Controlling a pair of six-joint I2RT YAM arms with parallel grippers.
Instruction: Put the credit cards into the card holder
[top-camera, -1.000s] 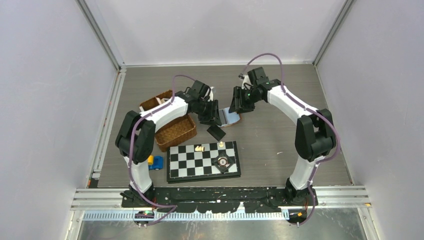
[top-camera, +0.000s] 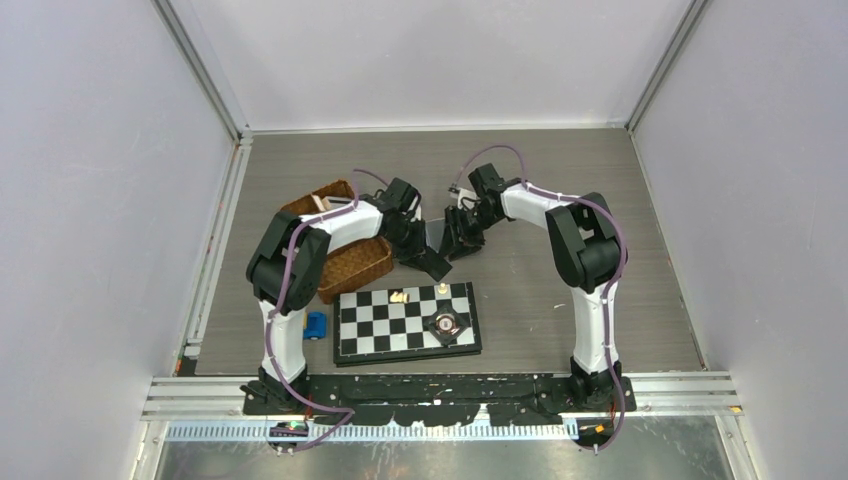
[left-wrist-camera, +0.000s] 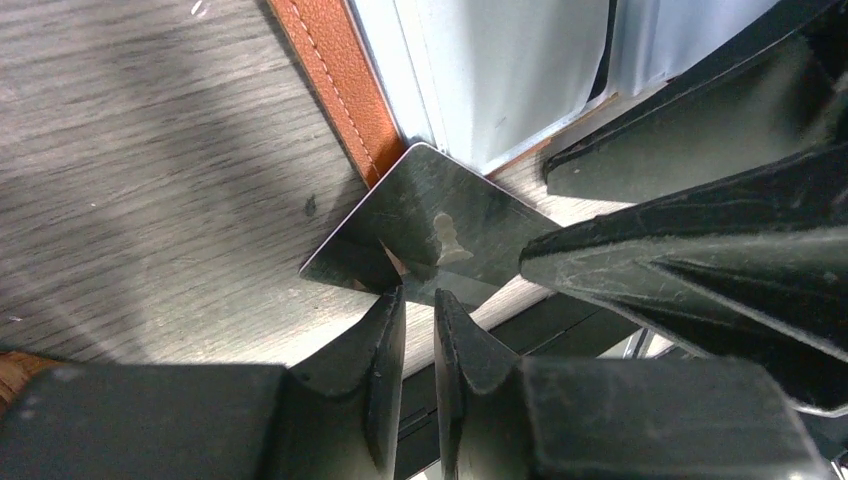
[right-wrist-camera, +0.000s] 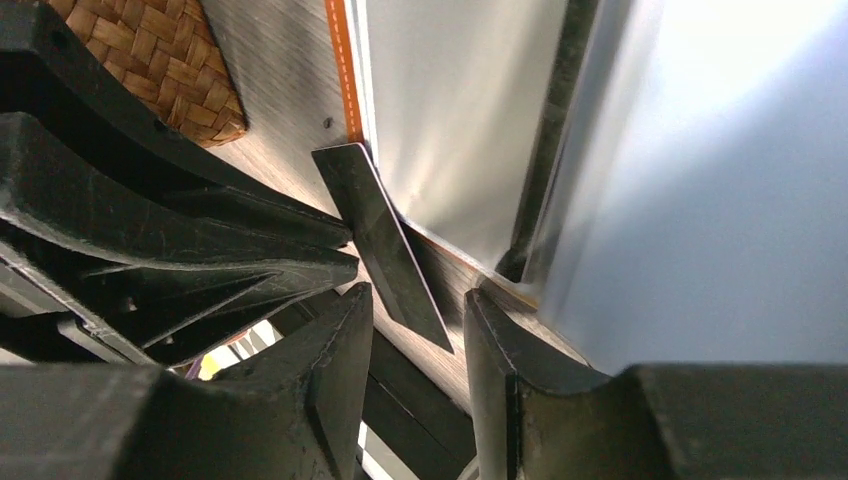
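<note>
A dark card (left-wrist-camera: 430, 220) is tilted up off the table at the edge of the open card holder (left-wrist-camera: 500, 60), which has a tan leather edge and translucent sleeves. My left gripper (top-camera: 415, 250) is low over the card, its fingertips close together at the card's near edge; whether anything is between them is unclear. My right gripper (top-camera: 455, 240) is beside it at the holder, fingertips (right-wrist-camera: 350, 310) a little apart near the card. The two grippers almost meet, hiding much of the holder in the top view.
A wicker basket (top-camera: 355, 270) stands at the left. A chessboard (top-camera: 380, 330) with pieces and a dark square object lies in front, and a blue object (top-camera: 315, 326) beside it. The table's right side is clear.
Over the last second both grippers moved down and closer together; the right came leftward and toward the front, onto the holder and card.
</note>
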